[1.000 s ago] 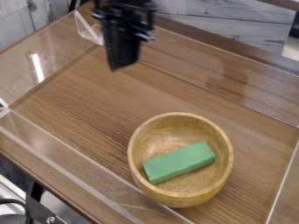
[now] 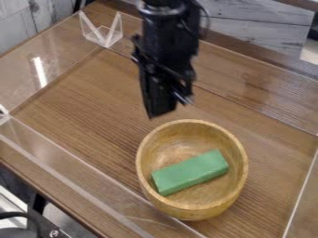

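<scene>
A wooden bowl (image 2: 192, 200) stands on the table at the lower middle, with a green block (image 2: 189, 172) lying inside it. Above and behind it is my dark gripper (image 2: 162, 98), blurred, coming down from the top of the view over the bowl's far side. Whether its fingers hold anything or how far apart they are is unclear.
The wooden table (image 2: 74, 112) is mostly clear to the left and right. A clear plastic object (image 2: 102, 30) stands at the back left. A pale wall runs along the back.
My gripper has come down from the top of the view toward the bowl. The bowl and green block have stayed put.
</scene>
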